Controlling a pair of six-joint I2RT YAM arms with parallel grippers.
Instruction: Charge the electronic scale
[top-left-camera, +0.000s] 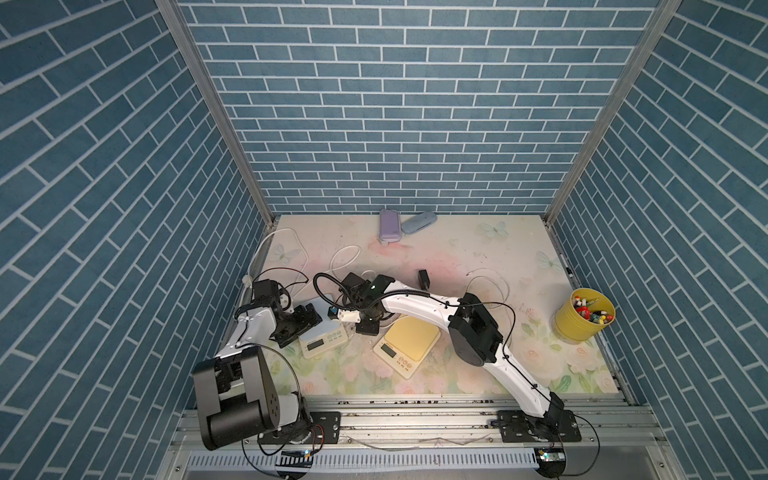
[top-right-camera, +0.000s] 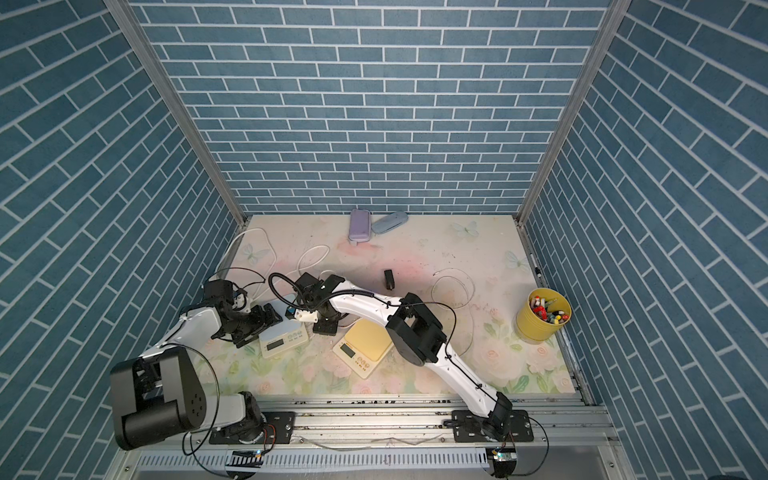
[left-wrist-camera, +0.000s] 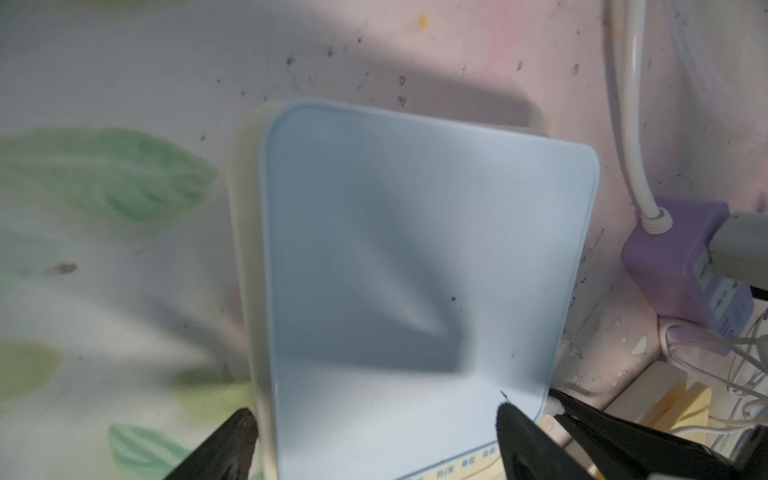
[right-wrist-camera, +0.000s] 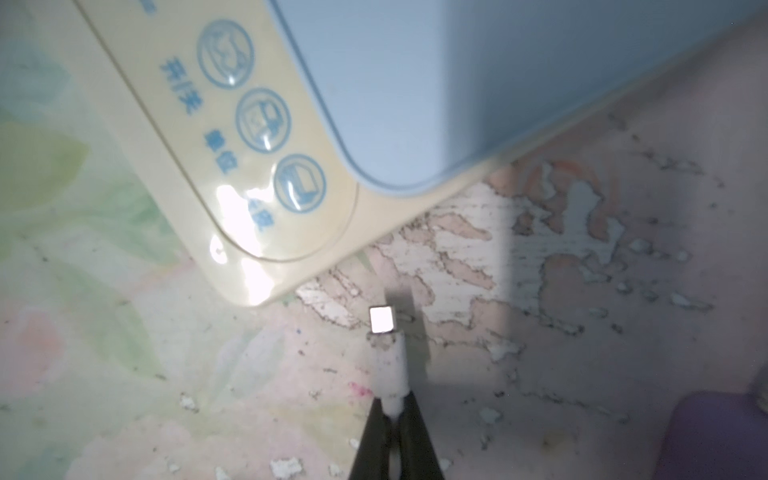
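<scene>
The blue-topped scale (top-left-camera: 322, 329) lies at the table's left, its panel towards the front edge. My left gripper is open over it, one finger (left-wrist-camera: 224, 448) near its left side and the other (left-wrist-camera: 520, 440) above its top plate. In the right wrist view, my right gripper is shut on a white cable plug (right-wrist-camera: 392, 364). The plug's bright metal tip points at the scale's side edge, with a small gap between. To the right, a yellow-topped scale (top-left-camera: 410, 340) lies apart. A purple power strip (left-wrist-camera: 680, 256) sits beyond the blue scale.
White cables (left-wrist-camera: 632, 104) run past the power strip. A black object (top-left-camera: 423, 279) lies mid-table. Two cases, one purple (top-left-camera: 389, 225) and one blue (top-left-camera: 419, 222), rest at the back. A yellow bucket (top-left-camera: 576, 321) of small items stands at right.
</scene>
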